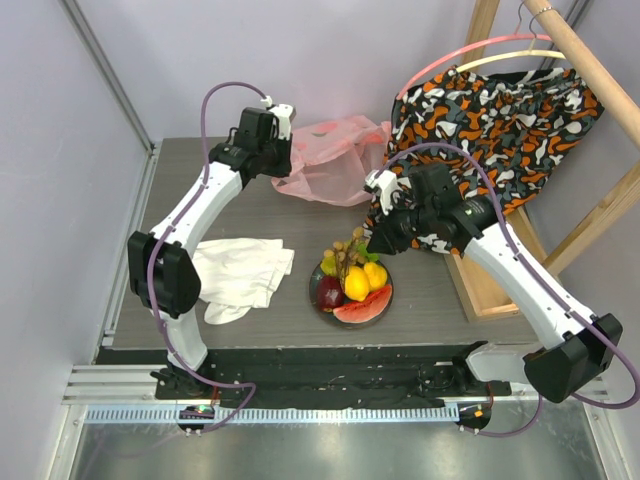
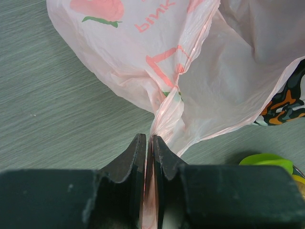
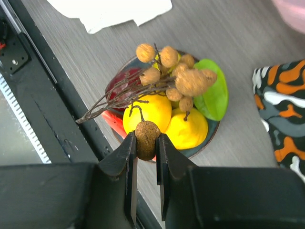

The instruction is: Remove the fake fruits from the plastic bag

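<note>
The pink translucent plastic bag lies slack at the back with its mouth spread. In the left wrist view, my left gripper is part open around a gathered edge of the bag. Over the bowl, my right gripper has one small round brown fruit of a stemmed bunch between its fingertips, touching both. The bunch rests across the fruit in the dark bowl: a lemon, a second yellow fruit, a dark red fruit, a watermelon slice and a green fruit.
A folded white cloth covers the table left of the bowl. Camouflage fabric hangs from a wooden rack at the right, close to my right arm. Bare table lies between cloth and bag.
</note>
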